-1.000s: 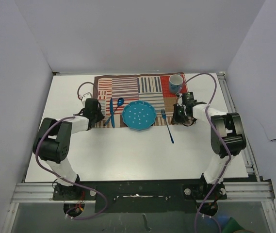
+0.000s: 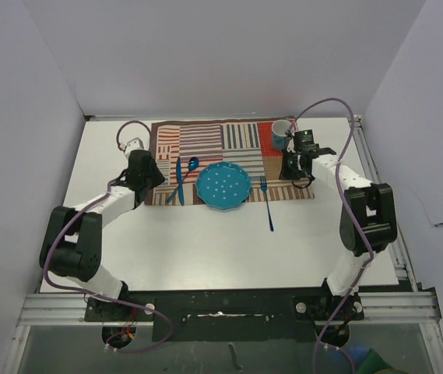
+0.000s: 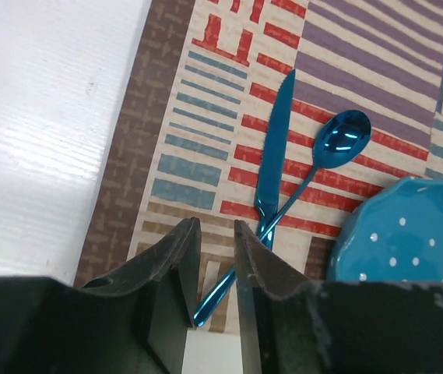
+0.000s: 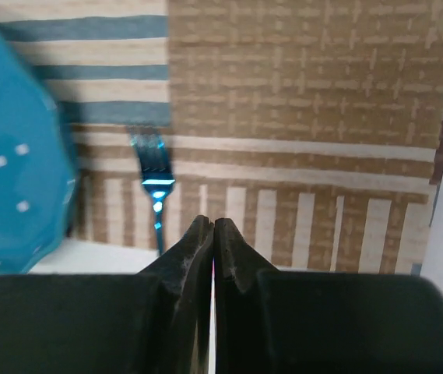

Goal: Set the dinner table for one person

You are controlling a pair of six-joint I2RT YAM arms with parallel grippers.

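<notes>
The blue plate (image 2: 223,185) with white dots lies on the lower middle of the striped placemat (image 2: 202,134). Left of it are a blue knife (image 3: 274,148) and a blue spoon (image 3: 339,139), whose handle slants across the knife's lower end. My left gripper is above the mat's lower left, its fingers apart; the spoon's handle shows beyond the gap, not gripped. A blue fork (image 2: 265,201) lies right of the plate, its handle reaching past the mat's edge. My right gripper is shut, nothing visible between its fingers, right of the fork. The cup (image 2: 280,134) stands at the mat's upper right.
White table shows bare in front of the mat (image 2: 205,253) and along both sides. The right arm (image 2: 353,181) and its looping purple cable (image 2: 351,140) are close to the cup.
The fork's handle has swung slightly left, so it lies straighter. My right gripper moved back from the front edge of the mat. The left one made a similar smaller motion.
</notes>
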